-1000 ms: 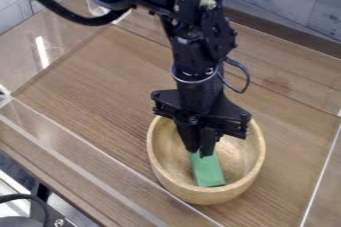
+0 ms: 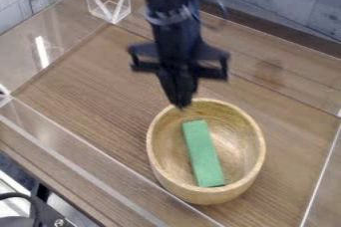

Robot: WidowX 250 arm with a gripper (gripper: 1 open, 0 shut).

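The dark robot gripper hangs above a round, light wooden bowl, blurred by motion, so its fingers and whether they are open or shut cannot be made out. A green rectangular block lies inside the bowl, toward its middle, with its long side running front to back.
The wooden table is mostly clear to the left of the bowl and behind it. A small white object stands at the back left. A dark cable or part is at the front left corner.
The gripper has risen up and back out of the bowl, uncovering more of the green block, which still lies in the bowl.
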